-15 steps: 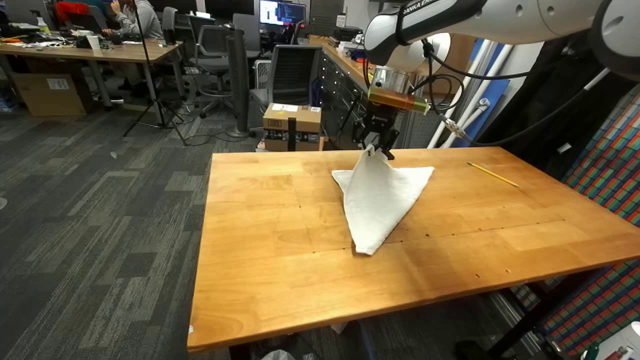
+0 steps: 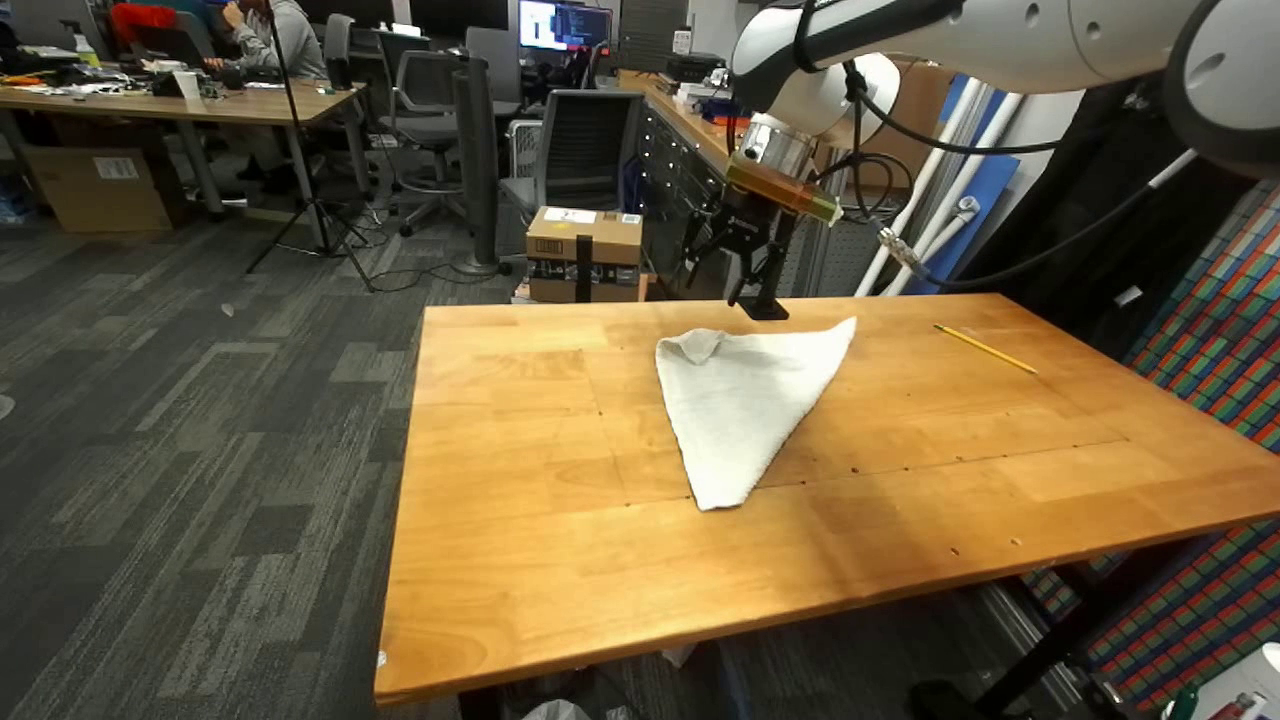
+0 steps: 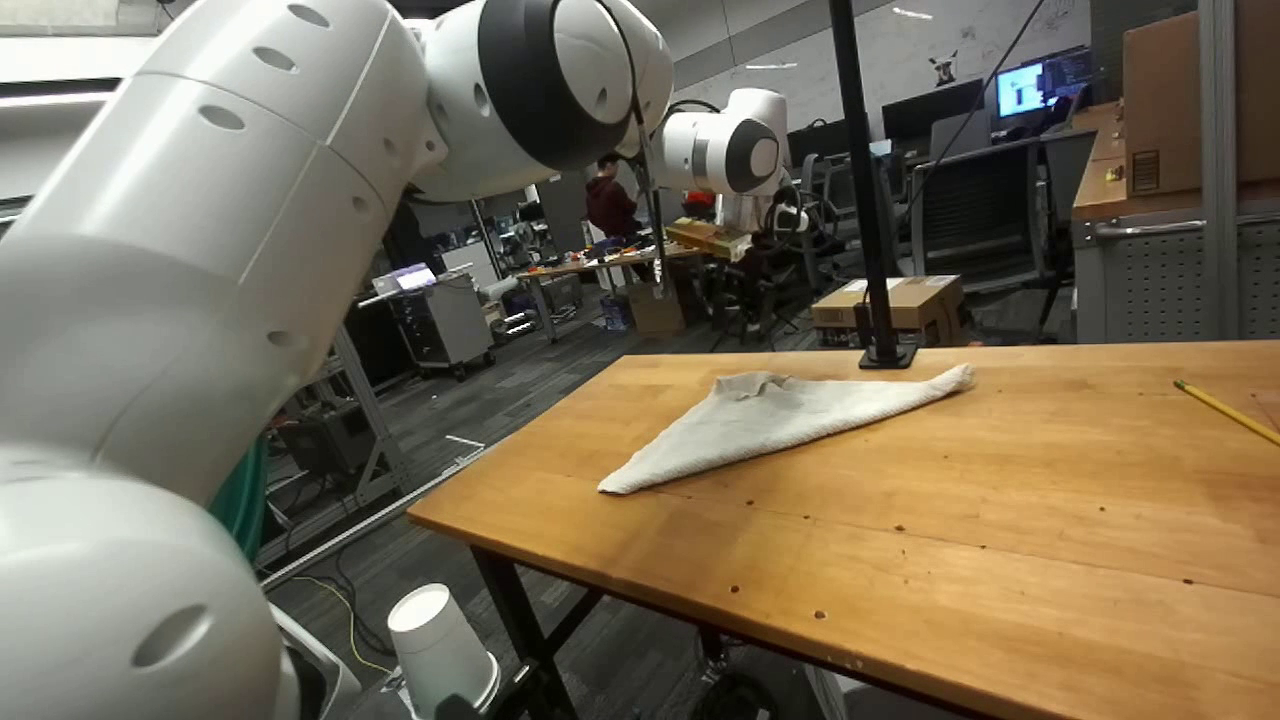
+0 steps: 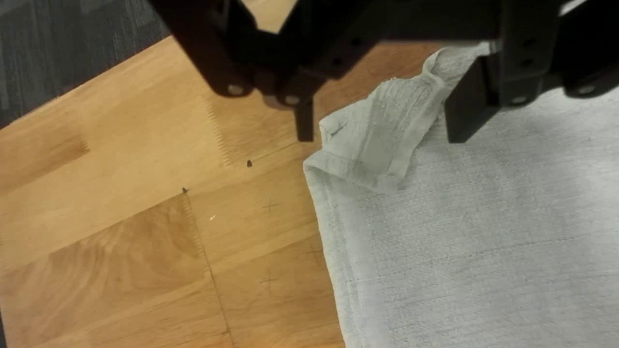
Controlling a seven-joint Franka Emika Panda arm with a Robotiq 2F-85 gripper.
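A white cloth, roughly triangular in outline, lies on the wooden table; exterior view 1 shows the cloth (image 2: 746,402) near the back edge, with one corner pointing to the front. In exterior view 2 the cloth (image 3: 792,420) looks flat apart from a crumpled edge at the back. Above that part hangs my gripper (image 2: 734,282), tilted. From the wrist, my gripper has its fingers partly open, with nothing gripped. A folded-over flap of the cloth (image 4: 383,136) shows beneath the gap between them.
A yellow pencil (image 2: 985,349) lies at the table's back right. Beyond the back edge sits a cardboard box (image 2: 584,252). A black post (image 3: 866,180) stands at the table's back edge. The table's front and left are bare.
One second ago the cloth was raised in a peak at my gripper. Now the cloth lies down on the table, shifted slightly left, and the gripper is tilted, open and clear of it.
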